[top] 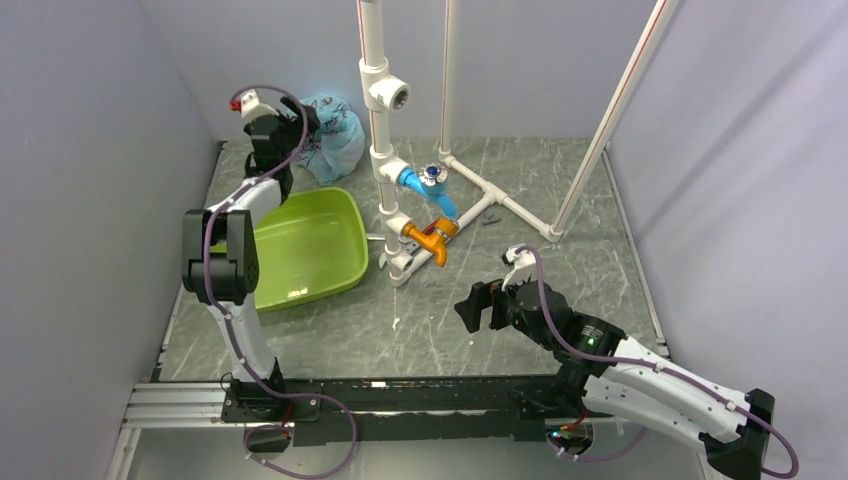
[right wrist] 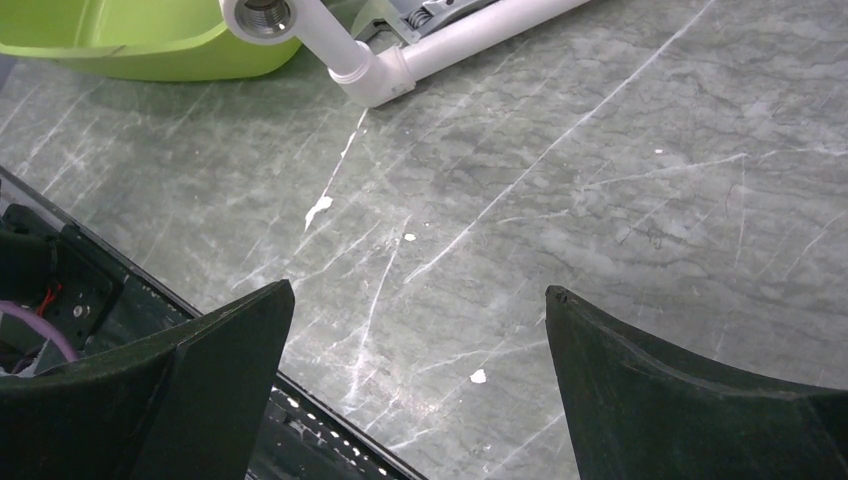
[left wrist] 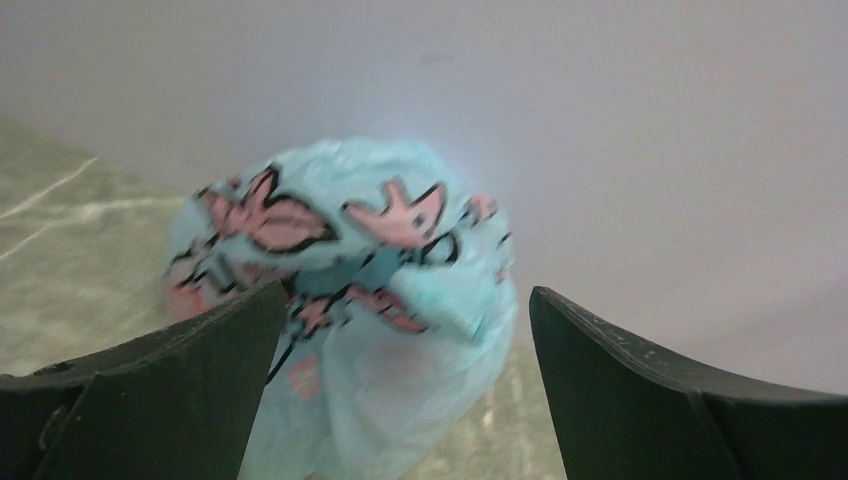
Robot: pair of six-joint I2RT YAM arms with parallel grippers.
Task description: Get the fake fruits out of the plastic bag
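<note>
The plastic bag [top: 336,140], light blue with pink and black prints, stands at the back left by the wall. My left gripper [top: 306,118] is open beside its upper left part in the top view. In the left wrist view the bag [left wrist: 390,270] shows, slightly blurred, beyond and between the spread fingers. Nothing is held there. The bag's contents are hidden; no fruit can be seen. Over the bare front right of the table, my right gripper [top: 482,318] hangs open and empty, only table surface showing between its fingers.
A green tray [top: 345,230], empty where it shows, lies in front of the bag under the left arm. Right of both stands a white pipe frame [top: 380,130] with a blue faucet [top: 436,190] and an orange faucet [top: 430,242]. Table front and right are clear.
</note>
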